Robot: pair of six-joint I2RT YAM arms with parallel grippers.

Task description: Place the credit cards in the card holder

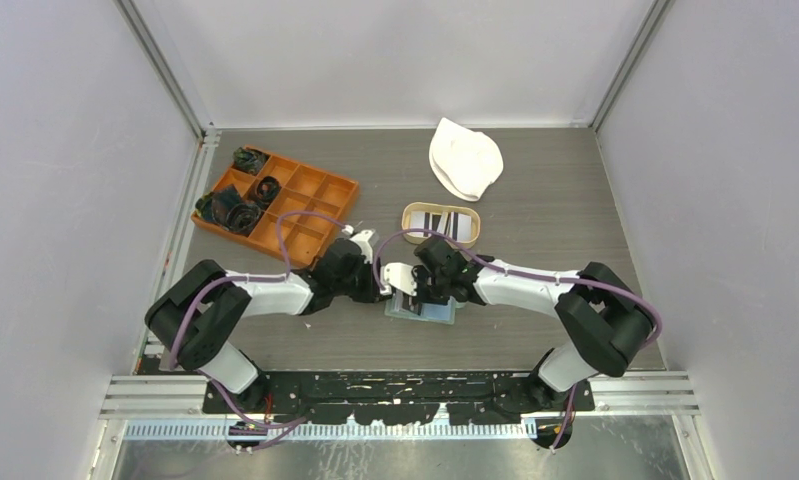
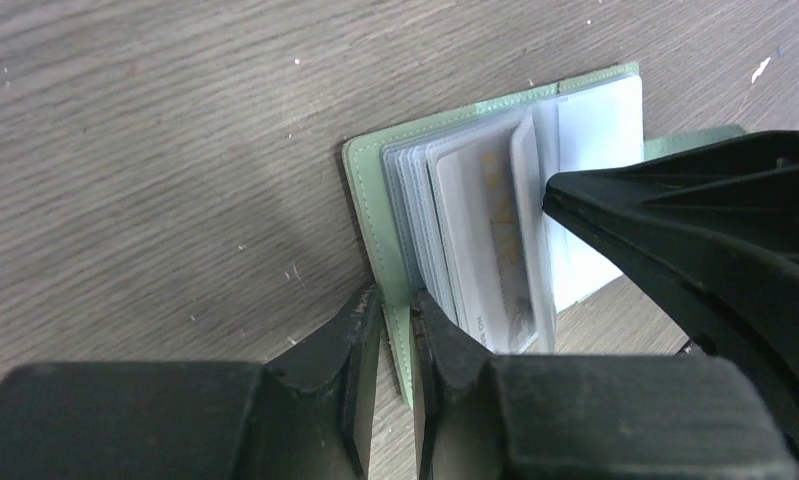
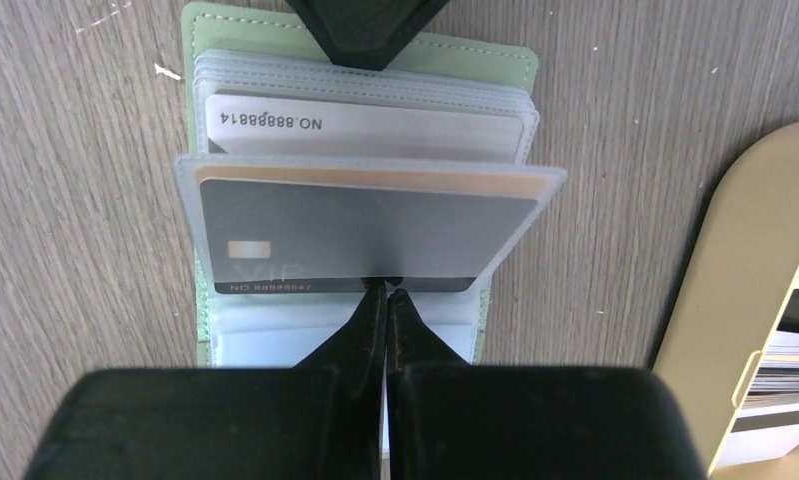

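Note:
The open card holder [image 3: 490,65], green with clear sleeves, lies on the table. My left gripper is shut on its green cover edge; a left fingertip [image 3: 360,50] also shows at that edge in the right wrist view. A grey VIP card [image 3: 365,225] sits in a clear sleeve that is tilted up from the stack. My right gripper is shut on this card's near edge. Under the raised sleeve, a white numbered card [image 3: 375,128] rests in another sleeve. From above, both grippers largely cover the holder.
Behind the holder stands a tan box [image 1: 408,212] with more cards. An orange divided tray [image 1: 337,189] holding dark items is at the back left, and a white cloth cap [image 1: 465,160] lies at the back. The front table strip is clear.

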